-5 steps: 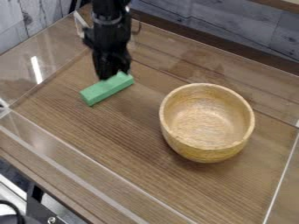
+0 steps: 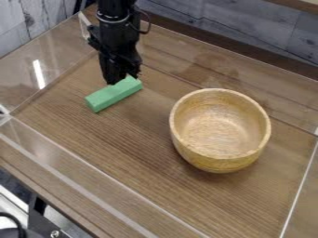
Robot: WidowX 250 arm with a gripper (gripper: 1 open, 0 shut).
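Note:
My black gripper hangs in the upper left of the camera view, shut, with nothing visible between its fingers, its tips just above the far end of a green rectangular block. The block lies flat on the wooden table, angled from lower left to upper right. A tan round bowl stands to the right.
The wooden table is bare in its front part. Some black cables show at the lower left beyond the table's edge. A light wall runs along the upper left.
The block and bowl look unmoved.

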